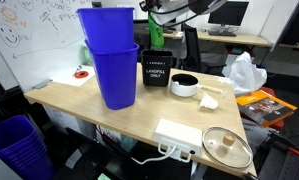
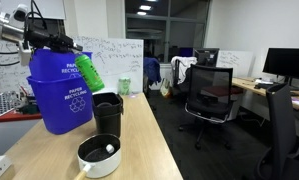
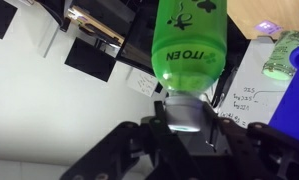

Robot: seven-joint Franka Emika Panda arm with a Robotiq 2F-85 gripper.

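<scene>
A green bottle point(image 2: 90, 73) hangs in the air, tilted, with my gripper point(image 2: 77, 52) shut on its neck end. In the wrist view the bottle point(image 3: 192, 45) fills the top middle, its white cap end between the fingers. From exterior view 1 the bottle point(image 1: 156, 35) is above the black landfill bin point(image 1: 157, 72). Beside that bin stand stacked blue paper recycling bins point(image 1: 115, 75). A second green bottle point(image 2: 124, 84) is farther back on the table, beyond the bins.
A white pot point(image 1: 185, 85) with a handle sits by the black bin. Nearer the front are a white power-strip-like box point(image 1: 179, 135) and a round lid point(image 1: 227, 148). A white plastic bag point(image 1: 247, 75) lies at the right. Bare tabletop point(image 1: 144, 118) shows between them.
</scene>
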